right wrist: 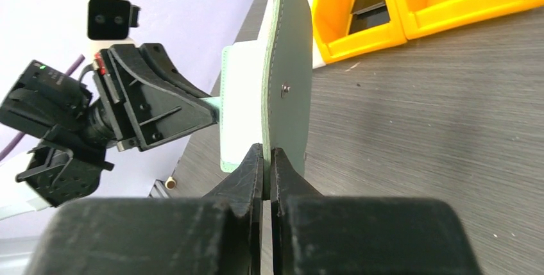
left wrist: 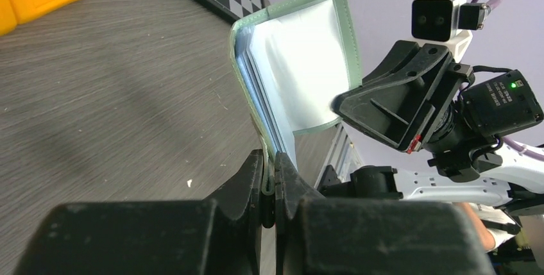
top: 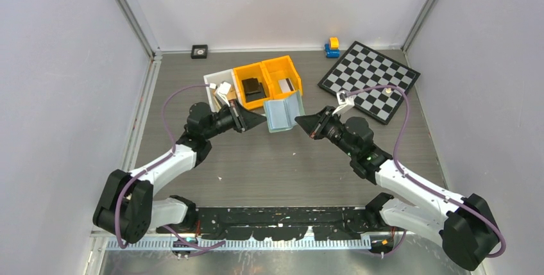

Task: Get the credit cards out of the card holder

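Observation:
The pale green card holder hangs opened like a book between the two arms, clear of the table. My left gripper is shut on the edge of one side, where a green cover and pale blue sleeves show. On the opposite cover, my right gripper is shut at the edge; a small metal snap shows on that cover's outside. In the top view, the left gripper and right gripper face each other with the holder spread between them. Whether cards sit in the sleeves cannot be made out.
Behind the holder stands an orange two-part bin with a black item on its left and a white-and-dark item on its right. A white box adjoins it. A chessboard lies back right. The front table is clear.

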